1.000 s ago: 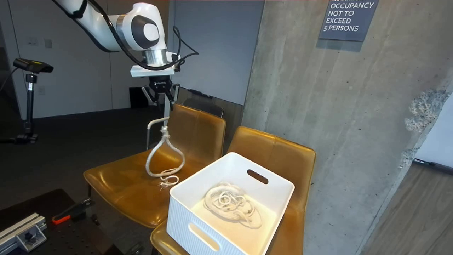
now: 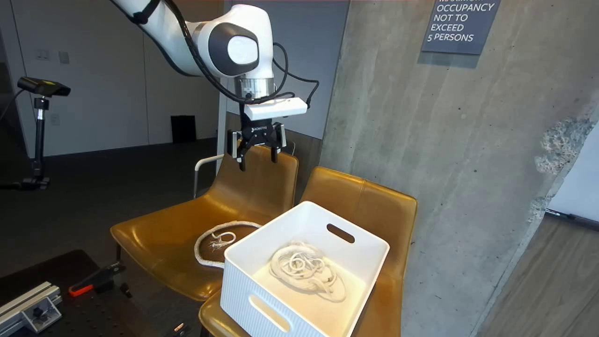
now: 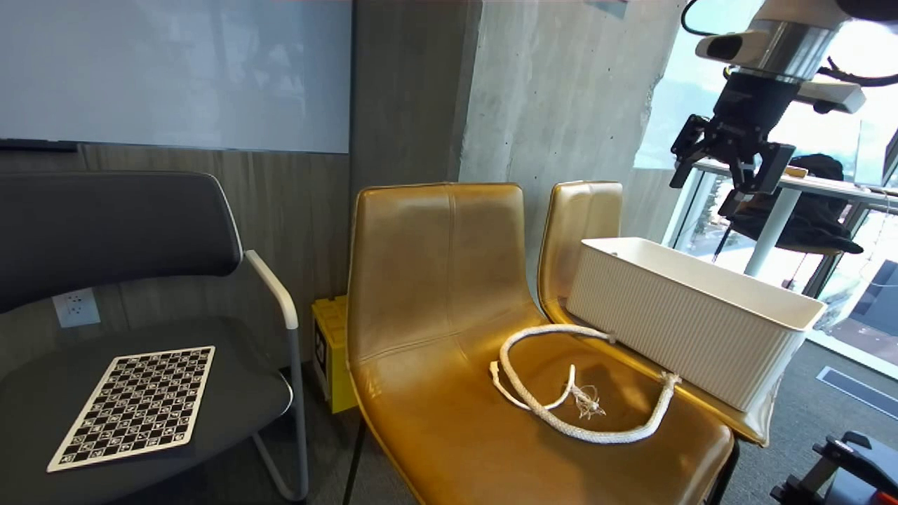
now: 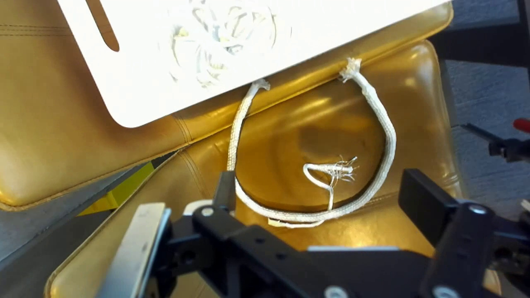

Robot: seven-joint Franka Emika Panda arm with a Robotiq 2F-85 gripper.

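Observation:
My gripper [image 2: 259, 163] hangs above the chairs with its fingers wide apart and nothing between them. Below it, a thick white rope [image 4: 390, 144] lies in a U on the brown chair seat, both frayed ends toward the bin. A thinner, shorter cord [image 4: 318, 167] with a frayed tip lies partly under its curve; both also show in exterior view 2 as the thick rope [image 3: 619, 437] and thin cord [image 3: 547, 403]. The white bin [image 2: 306, 210] rests on the neighbouring chair, holding a coiled heap of white rope [image 2: 303, 267]. In the wrist view the bin's inside is overexposed.
Beside the bin's chair [image 2: 365, 194] rises a concrete wall [image 2: 449, 168]. A grey armchair [image 3: 244, 379] bearing a checkered board [image 3: 139, 404] stands left in exterior view 2, near a yellow box [image 3: 337, 353]. The front of the brown seat [image 3: 471, 454] is bare.
The thick rope, earlier an upright loop below the gripper with its ends together, now lies spread flat on the seat. My gripper has moved right in exterior view 1, slightly lower, and has turned.

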